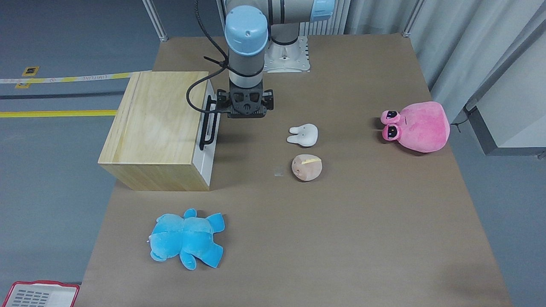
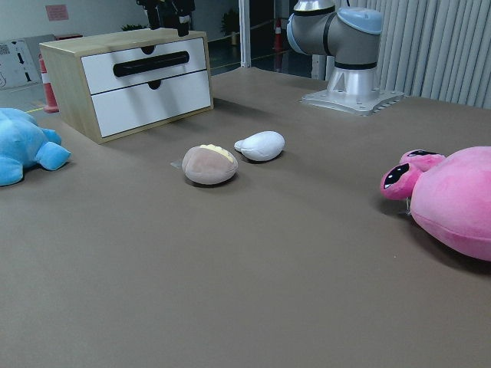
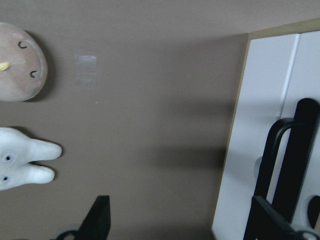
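My gripper is high beside the top of the wooden drawer box (image 1: 148, 117), its two fingers wide apart at the bottom of the wrist view, nothing visible between them. The box's upper white drawer front carries a black handle (image 3: 300, 150). A small white rabbit plush (image 1: 304, 135) and a round beige plush (image 1: 306, 168) lie on the open table right of the box. A blue plush (image 1: 187, 240) lies in front of the box, and a pink plush (image 1: 417, 128) with big eyes is at the right.
The brown table (image 1: 358, 230) is clear at the front right. The robot's base (image 2: 353, 100) stands at the back. A red-rimmed basket (image 1: 41, 286) is at the lower left, off the table.
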